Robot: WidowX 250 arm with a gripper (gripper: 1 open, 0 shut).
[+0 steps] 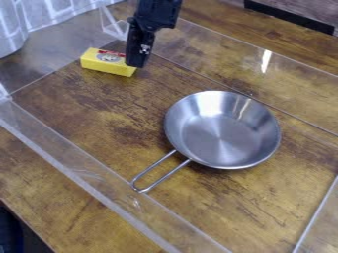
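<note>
My dark gripper [137, 51] reaches down from the top of the view to a yellow block [109, 65] with a red and white patch, lying on the wooden table at the upper left. The fingertips are at or just above the block's right end; whether they touch it or hold it, I cannot tell. A steel pan [220, 129] lies at the centre right, its long wire handle pointing to the lower left.
Clear plastic walls border the wooden work surface [93, 124] on the left and right. A crumpled pale item [24, 22] is at the top left. The middle left of the surface is clear.
</note>
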